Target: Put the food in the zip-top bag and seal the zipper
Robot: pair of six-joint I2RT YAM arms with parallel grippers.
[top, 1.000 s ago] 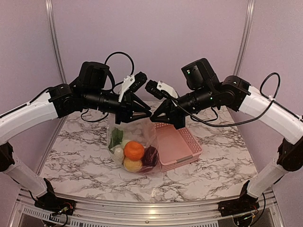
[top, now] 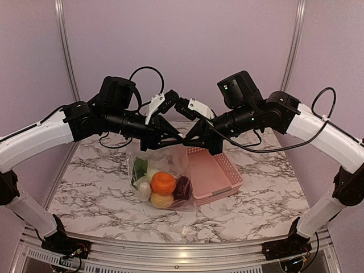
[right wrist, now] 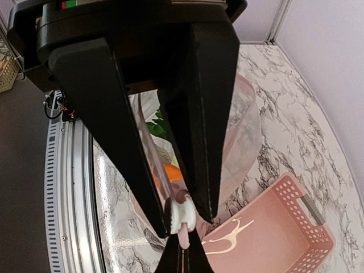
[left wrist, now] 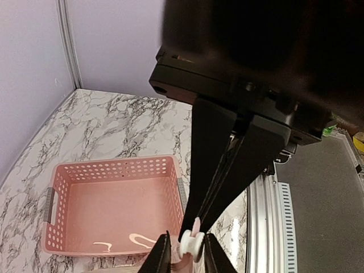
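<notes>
A clear zip bag holding an orange, greens and other produce hangs below both grippers, above the marble table. My right gripper is shut on the bag's white zipper slider with its pink tab. My left gripper meets it at the slider from the left; in the left wrist view its fingertips are low in the picture around the slider, and whether they grip it is unclear.
A pink basket stands right of the bag, empty. The marble table is otherwise clear at left and right. Walls close in the back and sides.
My left gripper has moved slightly down, and the produce in the bag has shifted a little down and right since a second ago. The right arm is nearly still.
</notes>
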